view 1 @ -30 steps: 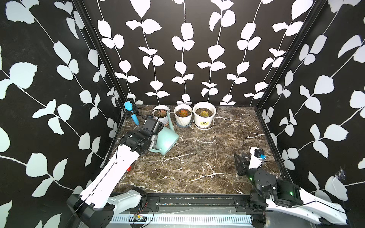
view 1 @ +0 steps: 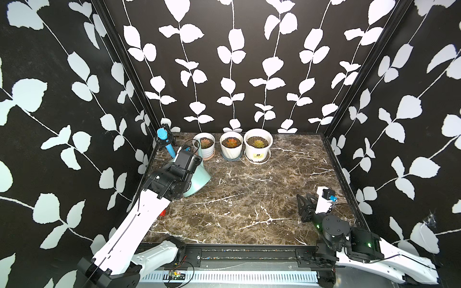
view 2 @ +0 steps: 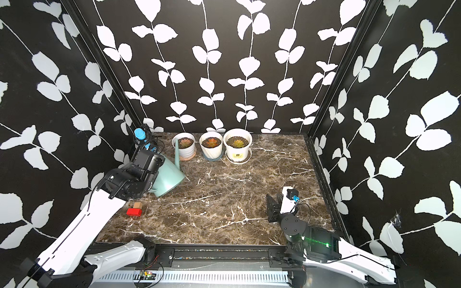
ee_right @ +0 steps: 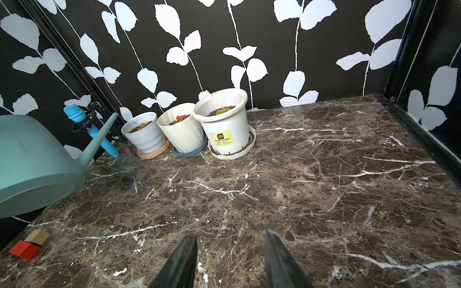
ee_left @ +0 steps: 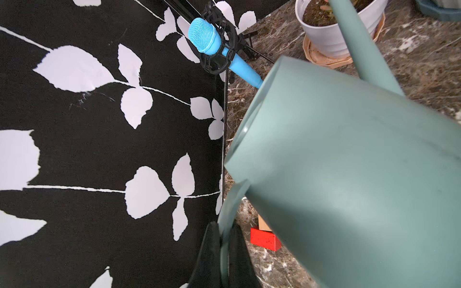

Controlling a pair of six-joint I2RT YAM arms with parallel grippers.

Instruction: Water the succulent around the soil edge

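Note:
My left gripper is shut on the thin handle of a mint watering can [ee_left: 345, 172], held tilted. Its long spout [view 2: 176, 153] reaches up toward the leftmost succulent pot [view 2: 183, 146]. A middle pot [view 2: 211, 148] and a larger labelled pot [ee_right: 221, 129] stand to its right, each with a small plant. I see no water at the spout. My right gripper is low at the right front of the table, away from the can; only its two blurred fingertips show in its wrist view, with a gap between them.
A blue microphone on a mount [ee_right: 76, 115] stands at the back left. Red and tan blocks [view 2: 134, 211] lie at the left front. The middle and right of the marble table [view 2: 264, 177] are clear.
The watering can and my left gripper have moved a little left, and the spout has shifted left near the leftmost pot. The right arm is nearly still.

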